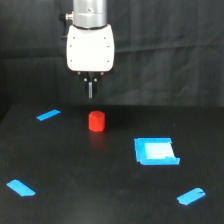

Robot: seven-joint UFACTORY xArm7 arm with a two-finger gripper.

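Observation:
A small red cylinder-like object (97, 121) stands upright on the dark table, left of the middle. Above it and slightly to its left hangs my gripper (90, 95), pointing down from the white arm housing (90, 49). Its dark fingers look thin and close together against the black backdrop, too small to tell whether they are open or shut. Nothing shows held between them, and a gap separates the tips from the red object.
A blue tray-like piece with a white inside (157, 151) lies to the right. Flat blue strips lie at the back left (48, 115), front left (20, 188) and front right (191, 196). The front middle of the table is clear.

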